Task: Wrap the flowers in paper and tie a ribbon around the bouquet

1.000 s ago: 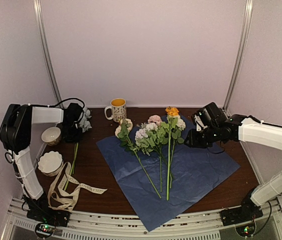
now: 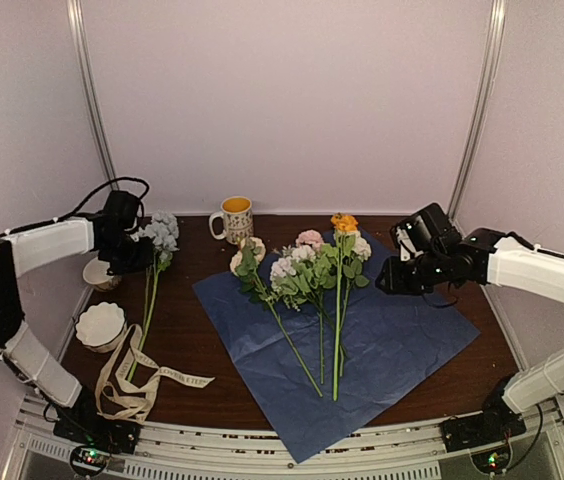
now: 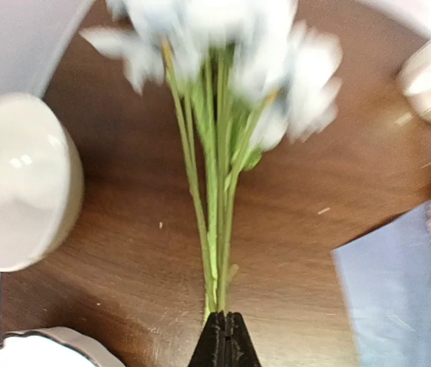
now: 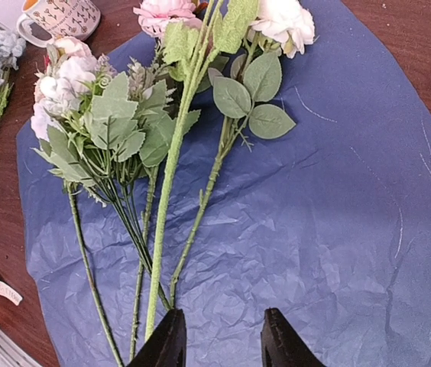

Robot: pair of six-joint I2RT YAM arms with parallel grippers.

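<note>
Pale blue flowers [image 2: 162, 232] on green stems lie at the left of the table. In the left wrist view their stems [image 3: 214, 206] run down behind the tips of my left gripper, whose fingers are together with nothing between them; the stems are outside. My right gripper is open and empty over the blue paper [image 4: 338, 252]. On that paper lie several flowers: an orange one [image 2: 344, 222], a pink one [image 2: 310, 239] and white ones [image 4: 283, 21], their stems loosely crossed. The cream lettered ribbon [image 2: 184, 378] is crumpled at the front left, near the blue flowers' stem ends.
A patterned mug [image 2: 237, 218] stands at the back, left of the paper. Two white bowls, the upper bowl [image 2: 100, 274] and the scalloped bowl [image 2: 100, 325], sit along the left edge. Bare wood [image 2: 202, 320] lies between stems and paper.
My left gripper closed at the blue flowers' green stems but caught none of them. The left arm drew left, leaving the blue flowers on the table. The right arm shifted slightly rightward, still open.
</note>
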